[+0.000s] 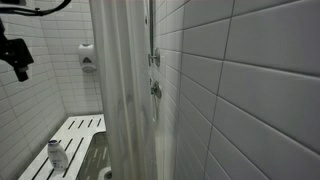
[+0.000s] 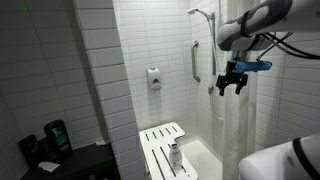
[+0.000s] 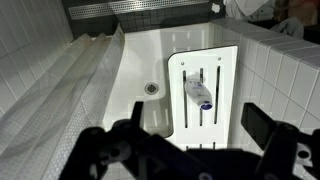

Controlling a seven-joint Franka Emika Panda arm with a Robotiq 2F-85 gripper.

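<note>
High above the shower, my gripper points down with its black fingers spread wide and nothing between them. A white bottle with a dark blue cap shows below it in the wrist view, well out of its reach. That bottle stands upright on the slatted white bench. In exterior view 1 the bottle is at the lower left, on the bench's near part, with the gripper up at the left edge.
A pale shower curtain hangs beside the bench. The shower tray with its drain lies next to it. A dispenser and a grab bar are on the tiled walls. Air above the bottle is clear.
</note>
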